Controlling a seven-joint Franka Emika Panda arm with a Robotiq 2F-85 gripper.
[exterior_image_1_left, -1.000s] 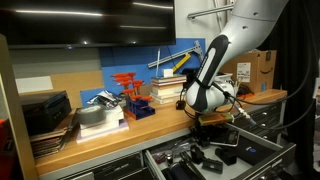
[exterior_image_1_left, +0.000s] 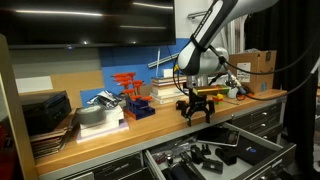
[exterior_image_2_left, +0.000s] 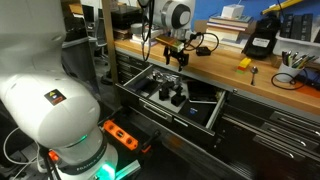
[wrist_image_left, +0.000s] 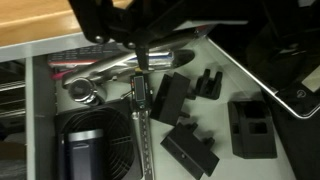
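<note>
My gripper (exterior_image_1_left: 199, 117) stands open above the pulled-out drawer (exterior_image_1_left: 232, 170), near the bench edge, with nothing seen between its fingers. The second exterior view shows the gripper (exterior_image_2_left: 174, 58) above the drawer's far side. Black brackets (wrist_image_left: 190, 150) lie loose in the drawer, along with a black block (wrist_image_left: 252, 130). Left of them is a digital caliper (wrist_image_left: 141, 105), beside a dark cylindrical object (wrist_image_left: 84, 155) and shiny metal tools (wrist_image_left: 110, 68). Dark gripper parts cover the top of the wrist view, and the fingertips are hard to make out there.
The wooden bench top (exterior_image_1_left: 150, 128) runs behind the drawer. On it are red stands (exterior_image_1_left: 130, 85), stacked books (exterior_image_1_left: 166, 90) and a cup of pens. A dark tray or box (exterior_image_1_left: 252, 151) fills the drawer's right part.
Up from the drawer and slightly toward the bench, my gripper has risen from where it was about a second ago. About a second ago it was lower over the drawer. The drawer has not moved.
</note>
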